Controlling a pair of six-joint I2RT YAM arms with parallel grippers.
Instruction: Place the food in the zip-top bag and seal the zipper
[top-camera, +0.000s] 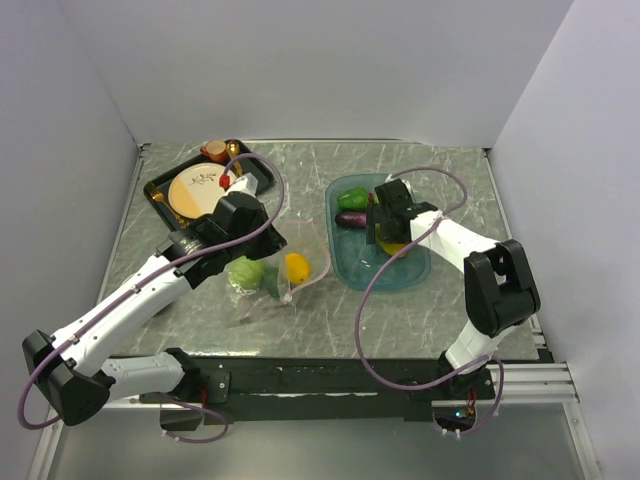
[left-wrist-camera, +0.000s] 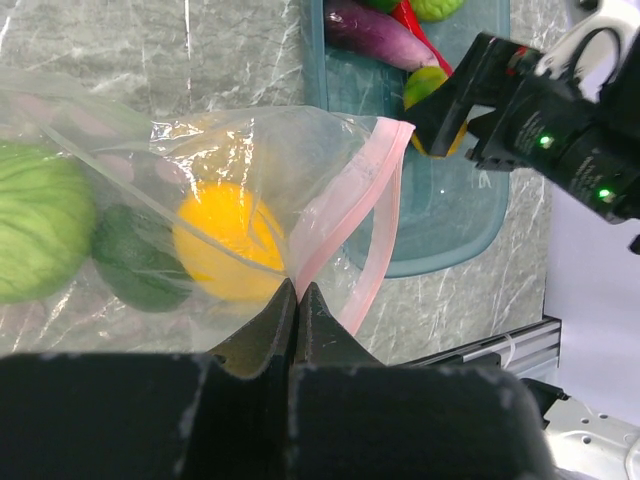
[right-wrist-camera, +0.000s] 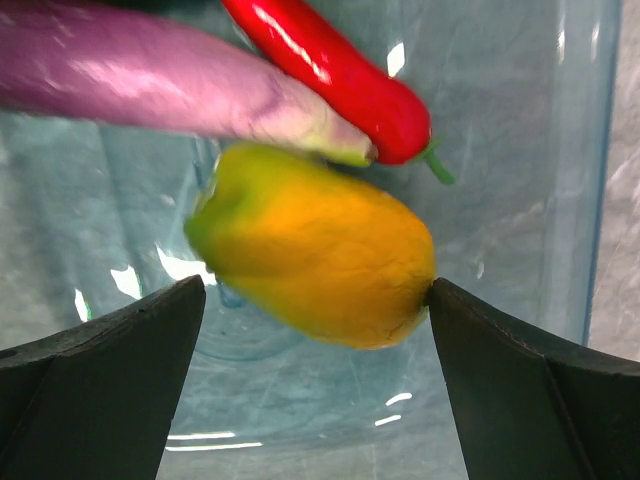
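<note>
The clear zip top bag (left-wrist-camera: 215, 140) lies on its side with its pink-edged mouth (left-wrist-camera: 355, 200) spread toward the bin. Inside it show a green cabbage (left-wrist-camera: 38, 222), a dark green avocado-like item (left-wrist-camera: 138, 262) and a yellow-orange item (left-wrist-camera: 228, 240). My left gripper is shut at the bag's pink edge, seemingly with the thin film between its tips. In the teal bin (top-camera: 342, 262), a yellow-orange mango-like fruit (right-wrist-camera: 320, 245) lies between the spread fingers of my open right gripper. The right fingertip appears close against the fruit; contact is unclear.
An eggplant (right-wrist-camera: 150, 75) and a red chili (right-wrist-camera: 340, 80) lie right against the fruit's far side. A green pepper (top-camera: 353, 199) sits at the bin's back. A dark tray (top-camera: 262, 176) with a plate (top-camera: 197, 190) stands back left. Counter in front of the bin is clear.
</note>
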